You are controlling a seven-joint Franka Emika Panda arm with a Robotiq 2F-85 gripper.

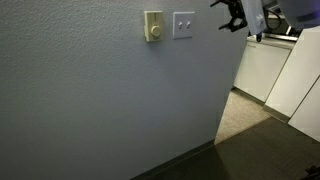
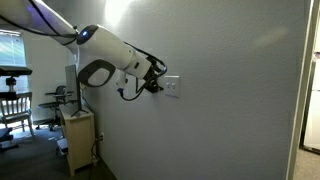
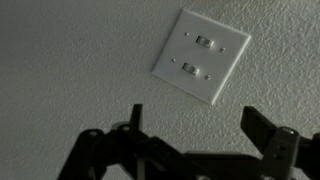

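On the grey wall is a white plate with two toggle switches, the switch plate, seen tilted in the wrist view. Exterior view 1 has the same switch plate upright beside a yellowish dial control. My gripper is open, its two dark fingertips wide apart with only bare wall showing between them. The plate lies beyond the fingertips, toward the top of the wrist view. In exterior view 1 the gripper is to the right of the plate, apart from it. From exterior view 2, the arm covers the dial, just left of the plate.
Bare wall stretches left of and below the controls. The wall ends at a right edge, past which are white cabinets and a dark floor mat. A wooden cabinet and chairs stand at the left of exterior view 2.
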